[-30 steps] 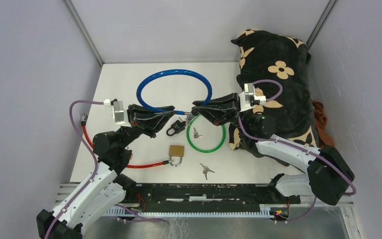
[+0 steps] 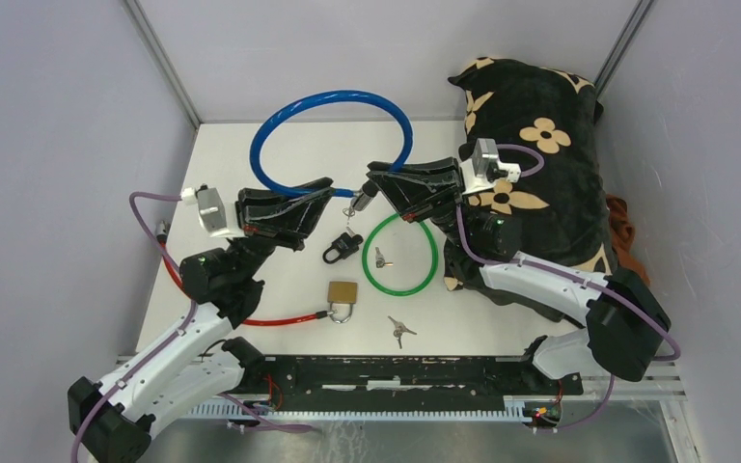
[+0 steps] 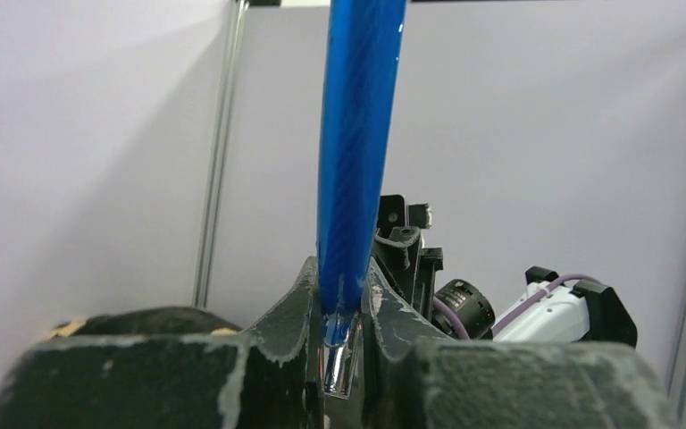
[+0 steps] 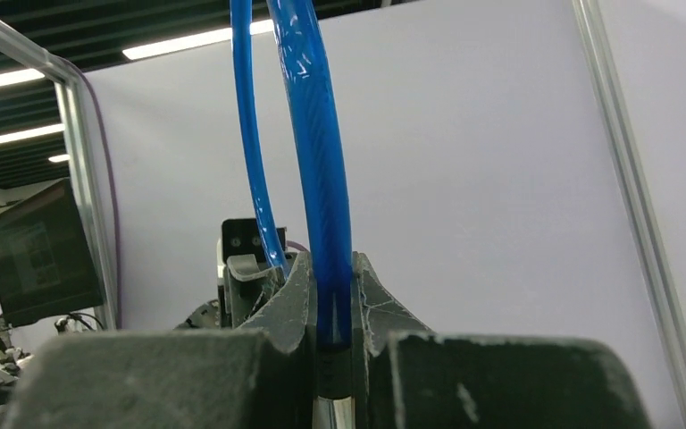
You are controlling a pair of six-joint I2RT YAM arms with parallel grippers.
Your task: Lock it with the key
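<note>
A blue cable lock (image 2: 331,97) is held up in a loop between my grippers, seen from above. My left gripper is shut on one end, where metal shows below the blue tube. My right gripper is shut on the other end, at a dark fitting. Between them in the top view is the metal lock body (image 2: 364,199), a key hanging beneath it. Other keys (image 2: 380,258) lie on the table. Whether the cable's ends are joined is hard to tell.
A black padlock (image 2: 340,251), a brass padlock (image 2: 343,291), a red cable (image 2: 285,320) and a green ring (image 2: 400,289) lie on the white table (image 2: 241,154). A patterned dark cushion (image 2: 550,116) fills the right side. The back left table is clear.
Both grippers and the blue loop have risen, shifting up in the top view since a second ago. The hanging key now shows below the lock body.
</note>
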